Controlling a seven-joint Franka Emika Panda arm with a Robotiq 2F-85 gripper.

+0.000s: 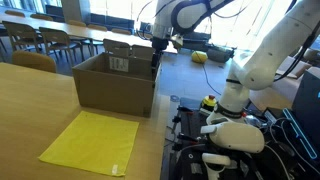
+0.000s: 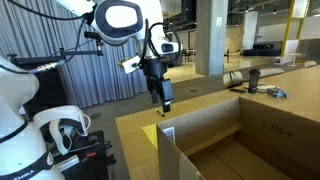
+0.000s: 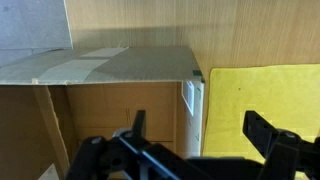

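Note:
My gripper is open, its fingers spread apart, with nothing held between them. It hangs above the corner of an open cardboard box [image 1: 115, 95]; the side wall with a white label [image 3: 189, 95] lies below the gap between the fingers in the wrist view. In exterior view 2 the gripper [image 2: 163, 106] is just above the box's far edge. A yellow cloth [image 1: 95, 143] lies flat on the wooden table beside the box. The part of the box interior that shows looks mostly empty.
Bare wooden table [image 1: 30, 110] stretches left of the box and around the cloth. A brown object [image 1: 34, 61] sits behind the box at the far left. Chairs [image 1: 55, 38] and other tables fill the background. The robot's base stands right of the table edge.

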